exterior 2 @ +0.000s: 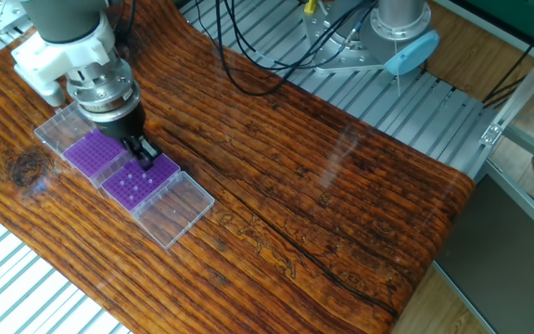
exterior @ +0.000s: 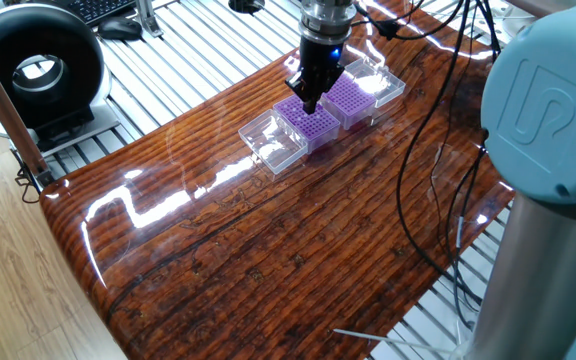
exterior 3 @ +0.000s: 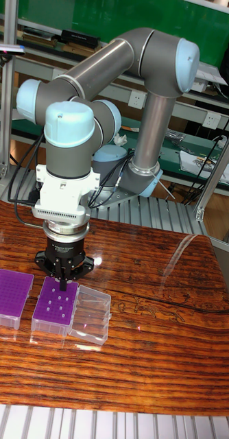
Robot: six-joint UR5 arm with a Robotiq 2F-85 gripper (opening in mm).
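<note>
Two purple racks in clear boxes stand side by side on the wooden table. One rack carries several small white tubes in its holes; the other rack shows none. My gripper points down at the tube-bearing rack, its fingertips at or just over the back part of the holes. The fingers look close together, but whether a tube is between them is too small to tell. In exterior view 1 the gripper covers part of that same rack.
Open clear lids flank the racks: one lid beside the tube rack, another beyond the second rack. Black cables hang near the arm. Much of the wooden table is bare.
</note>
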